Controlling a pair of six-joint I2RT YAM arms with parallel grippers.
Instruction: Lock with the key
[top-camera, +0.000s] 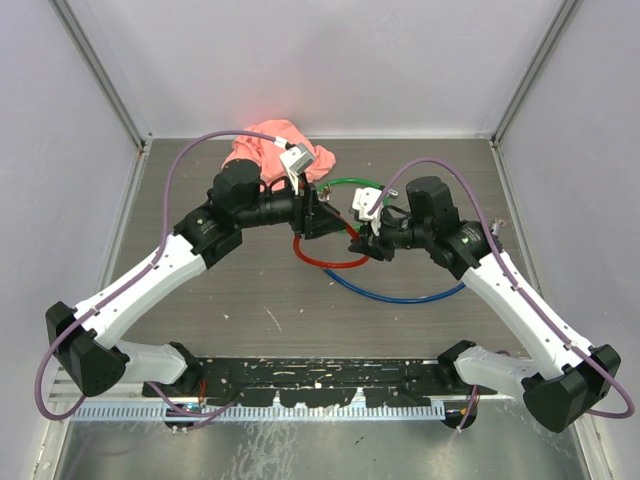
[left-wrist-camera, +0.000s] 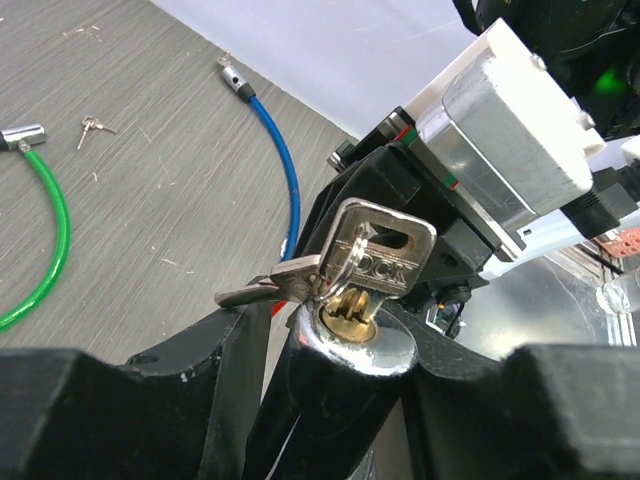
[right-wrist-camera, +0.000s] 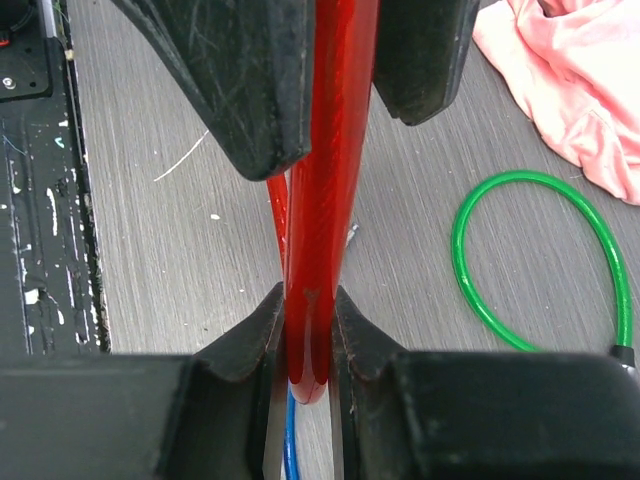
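In the left wrist view, a silver key (left-wrist-camera: 375, 250) stands upright at the brass keyhole of the red cable lock's black, chrome-capped body (left-wrist-camera: 365, 345). Its blade looks inserted; how deep is hard to see. A second key (left-wrist-camera: 265, 285) hangs on the same ring, lying to the left. My left gripper has its fingers on either side of the lock body, partly open, with a gap visible at the right. The right gripper is shut on the red cable (right-wrist-camera: 325, 220), below the left fingers (right-wrist-camera: 215, 80). From above, both grippers nearly meet.
A green cable lock (right-wrist-camera: 470, 230) and a blue one (left-wrist-camera: 285, 165) lie on the grey table, with loose keys (left-wrist-camera: 92, 126) near them. Pink cloth (top-camera: 265, 140) is bunched at the back. The front left of the table is clear.
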